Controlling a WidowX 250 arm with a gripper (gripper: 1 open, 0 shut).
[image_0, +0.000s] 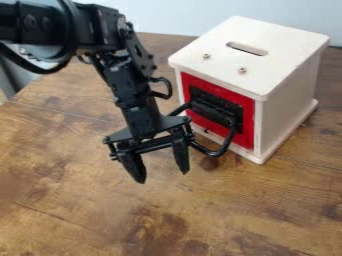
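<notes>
A black robot arm comes in from the upper left, its gripper (159, 162) pointing down over the wooden table at the centre, fingers spread open with nothing between them. To its right stands a pale wooden box (278, 90) with a slot and two screws on top. Its front has a red panel (246, 144) bearing a black part, from which a black bent handle or tube runs down and left, behind or beside the gripper; whether they touch I cannot tell.
The wooden table (120, 220) is bare in front and to the left. A light background shows past the table's edge at the upper left.
</notes>
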